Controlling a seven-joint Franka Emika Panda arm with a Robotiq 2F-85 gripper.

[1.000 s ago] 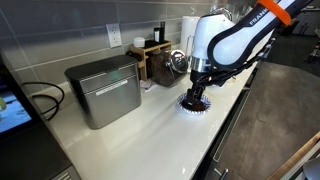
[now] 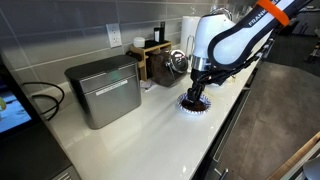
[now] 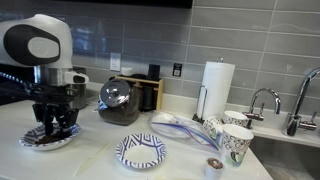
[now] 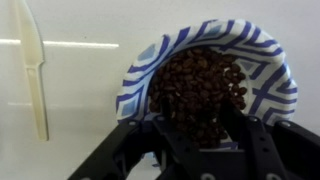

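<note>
Dark coffee beans [image 4: 195,85] fill the middle of a blue-and-white patterned bowl [image 4: 140,85] in the wrist view. My gripper reaches down over the near part of that bowl, its dark fingers apart, with beans visible between and beyond them. Whether the fingertips touch the beans is hard to tell. From the side, the gripper [image 3: 57,122] points downward into the bowl [image 3: 40,146] at the counter's left. A second patterned bowl [image 3: 140,152], which looks empty, stands apart to the right.
A pale knife [image 4: 35,80] lies beside the bean bowl. A silver box-shaped appliance [image 2: 110,92], a dark pot [image 3: 120,110], a paper towel roll [image 3: 215,90] and patterned cups [image 3: 236,143] stand around. The front left counter [image 2: 130,145] is clear.
</note>
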